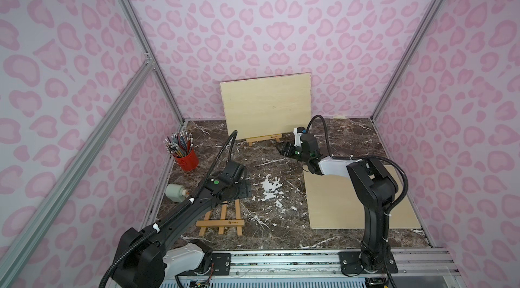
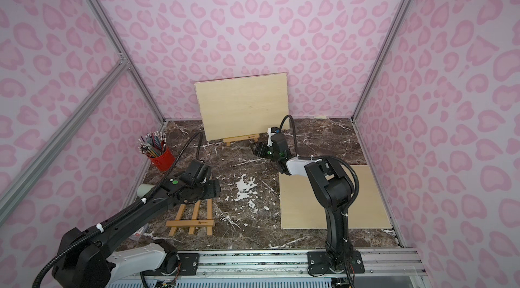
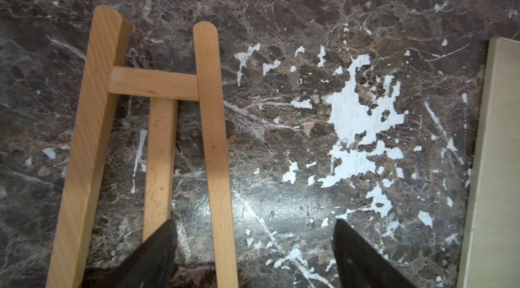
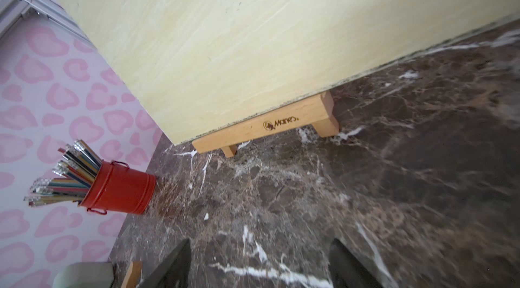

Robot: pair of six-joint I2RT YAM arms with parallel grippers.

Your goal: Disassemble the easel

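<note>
At the back, a large pale board (image 1: 266, 106) leans upright on a small wooden easel (image 4: 265, 121); the board hides most of it, leaving its lower bar and feet in sight. In the right wrist view, my right gripper is open and empty, in front of that bar and clear of it. A second wooden easel (image 1: 220, 223) lies folded flat on the table at front left. Over its upper end hangs my left gripper, its fingers apart. One leg (image 3: 214, 152) shows between them, not visibly gripped.
A red bucket (image 1: 187, 160) of pencils stands at the left, with a whitish jar (image 1: 175, 192) lying nearer. Another pale board (image 1: 346, 201) lies flat at right, under the right arm. The marble table is clear in the middle.
</note>
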